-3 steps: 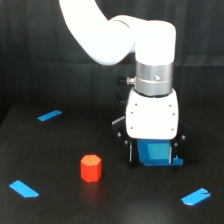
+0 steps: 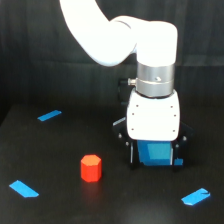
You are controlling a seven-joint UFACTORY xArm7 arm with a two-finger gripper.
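Observation:
Low over the dark table, right of the middle, my gripper (image 2: 154, 160) points down in the camera view. Behind and between its dark fingers shows a blue block or box (image 2: 155, 152), with its upper part hidden by the white hand. One finger stands near each side of the blue thing. Whether the fingers touch it or stand apart from it cannot be made out against the dark background. A red-orange hexagonal block (image 2: 91, 168) stands on the table to the left of the gripper, clear of it.
Flat blue strips lie on the table: one at the back left (image 2: 49, 115), one at the front left (image 2: 23, 188) and one at the front right (image 2: 196, 197). The table's front middle is bare. A dark curtain (image 2: 40, 50) hangs behind.
My hand has shifted very slightly to the right and down. The red-orange block and the blue strips lie where they were.

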